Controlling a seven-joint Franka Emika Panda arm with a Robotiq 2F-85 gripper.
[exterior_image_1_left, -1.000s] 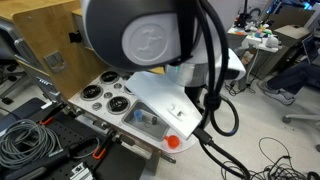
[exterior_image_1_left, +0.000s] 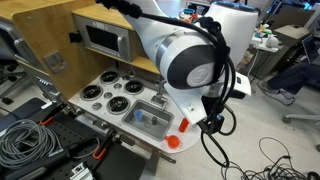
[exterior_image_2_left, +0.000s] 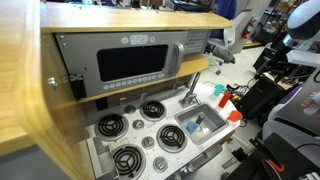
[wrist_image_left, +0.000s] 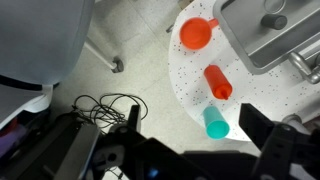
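Note:
In the wrist view, a red-orange round dish (wrist_image_left: 196, 33), a slim red object (wrist_image_left: 217, 82) and a teal cup (wrist_image_left: 215, 122) lie on the white speckled counter (wrist_image_left: 185, 70). My gripper is above the counter's end, its two dark fingers wide apart. No object is visibly held between them. The teal cup is seen below, in the gap and nearer the right finger. In exterior view 2 the teal cup (exterior_image_2_left: 219, 90), red object (exterior_image_2_left: 224, 100) and red-orange dish (exterior_image_2_left: 235, 116) stand right of the sink. The arm hides the teal cup in exterior view 1.
The metal sink (exterior_image_1_left: 165, 123) sits beside these things, with a small blue object (exterior_image_1_left: 138, 114) in it. Farther left are stove burners (exterior_image_2_left: 153, 110) and a microwave (exterior_image_2_left: 140, 62) under a wooden shelf. Cables (wrist_image_left: 110, 105) lie on the floor beyond the counter's end.
The arm has swung away from the camera and to the right, toward the counter's far right end. The red object beside the sink now shows more clearly. The counter things look unmoved.

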